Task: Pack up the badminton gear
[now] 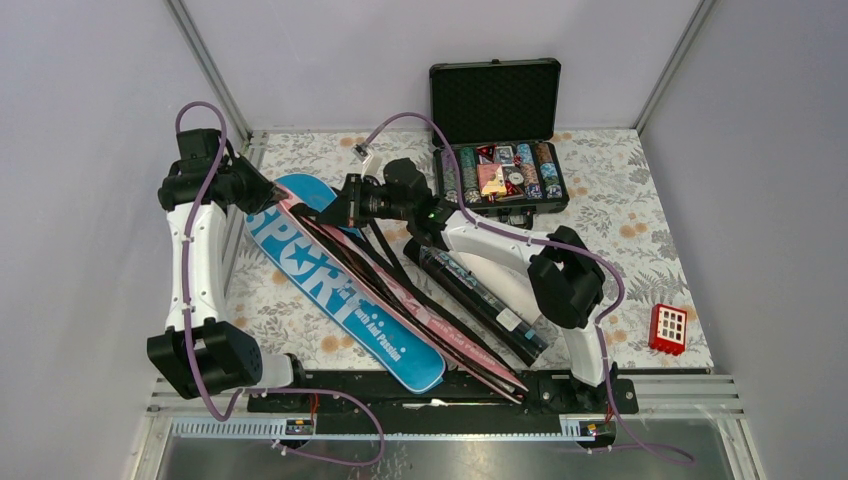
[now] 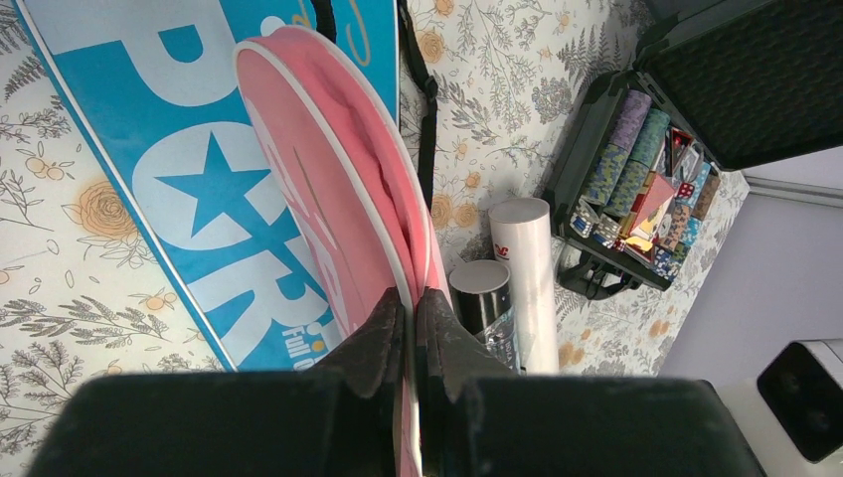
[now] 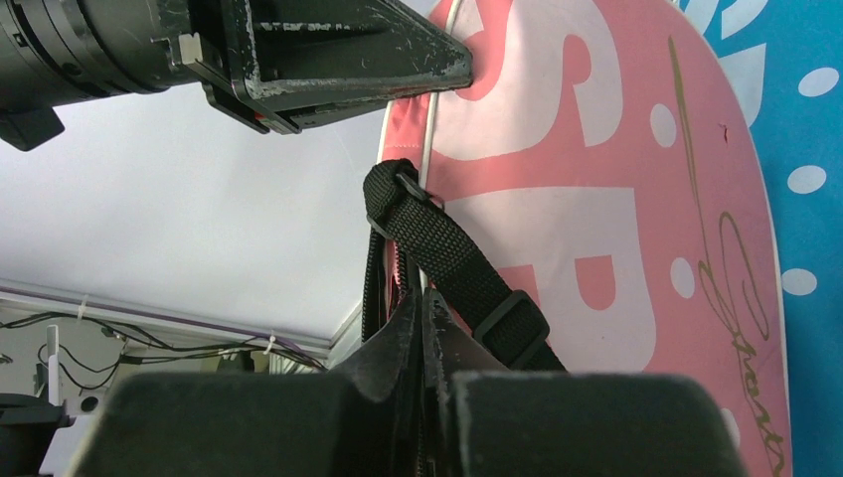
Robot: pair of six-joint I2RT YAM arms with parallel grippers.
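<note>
A pink racket bag stands on edge, running from upper left to the front edge; its face fills much of the right wrist view. My left gripper is shut on the bag's upper-left end, pinching its white-piped edge in the left wrist view. Close beside it, at the bag's zipper side, my right gripper is shut; nothing clearly shows between its fingertips. A black strap with a buckle passes right by those fingertips. The blue bag with white letters lies flat beneath and beside the pink one.
To the right lie a black tube and a white tube. An open case of chips and cards stands at the back. Near the right edge is a red box. The right part of the table is mostly bare.
</note>
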